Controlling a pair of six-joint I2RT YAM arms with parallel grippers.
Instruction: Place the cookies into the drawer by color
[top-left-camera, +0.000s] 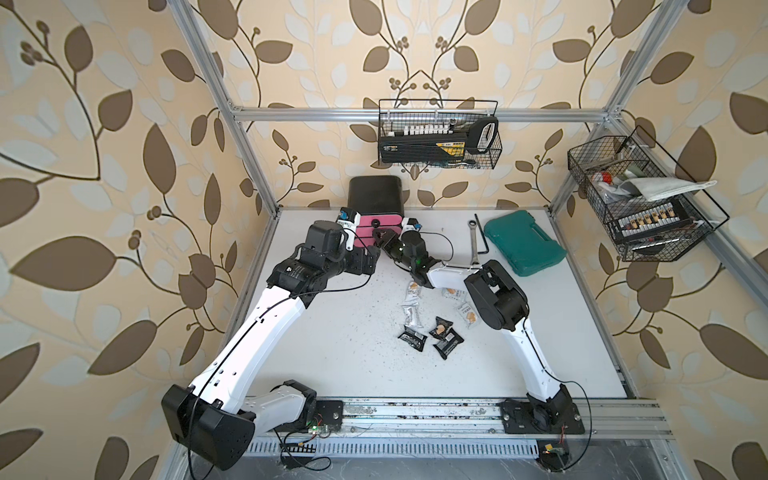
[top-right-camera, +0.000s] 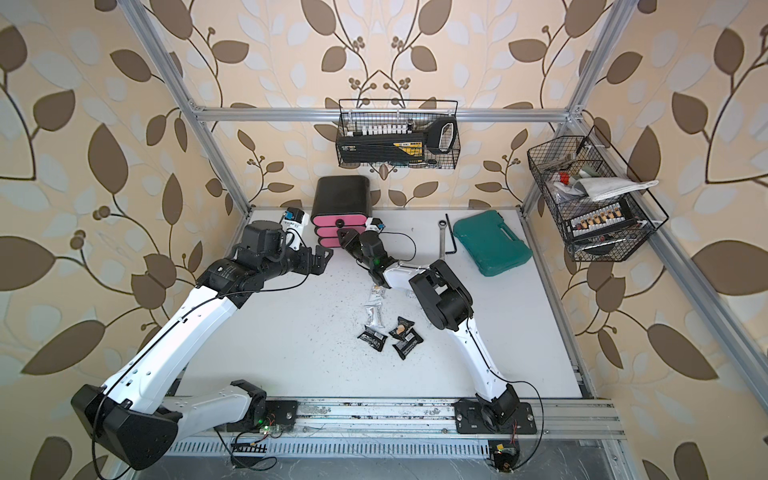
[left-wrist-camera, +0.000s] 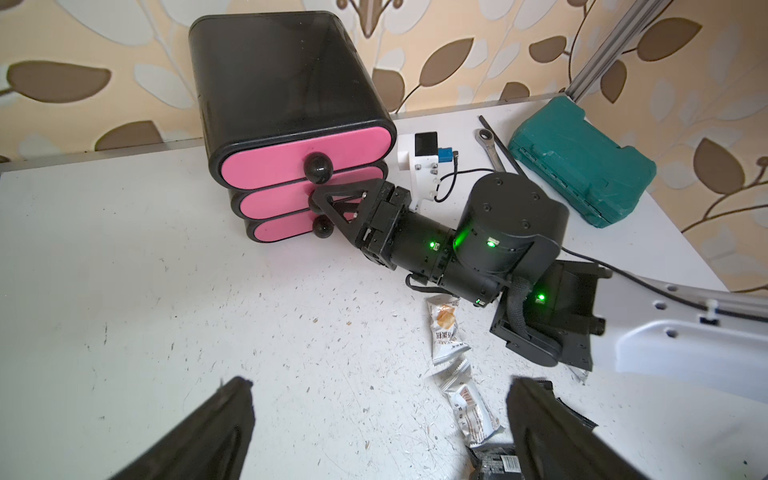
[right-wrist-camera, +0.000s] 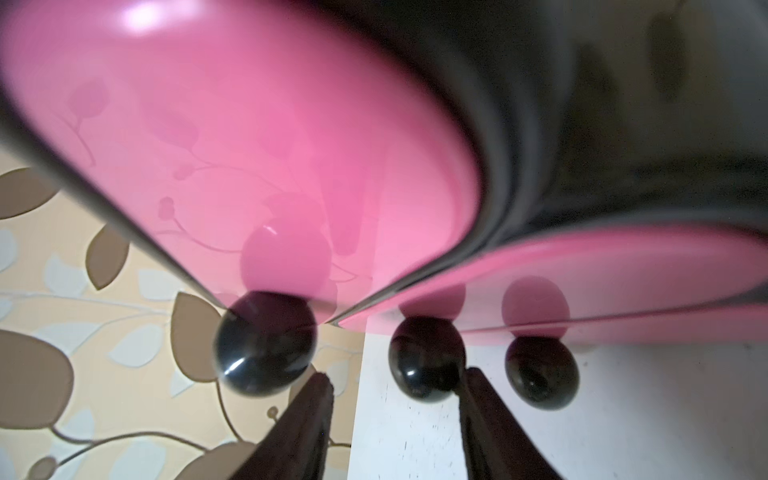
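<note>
A black cabinet (left-wrist-camera: 280, 72) with three pink drawers stands at the back. My right gripper is at its front, by the middle drawer. In the right wrist view, its part-open fingers sit just below a black knob (right-wrist-camera: 424, 356); contact is unclear. My left gripper hangs open and empty, left of the right arm. On the table lie several white packets (left-wrist-camera: 445, 328) and several black packets (top-left-camera: 413, 338).
A teal case (top-left-camera: 524, 240) and a wrench (top-left-camera: 473, 240) lie at the back right. Wire baskets (top-left-camera: 440, 136) hang above. The table's left half is mostly clear.
</note>
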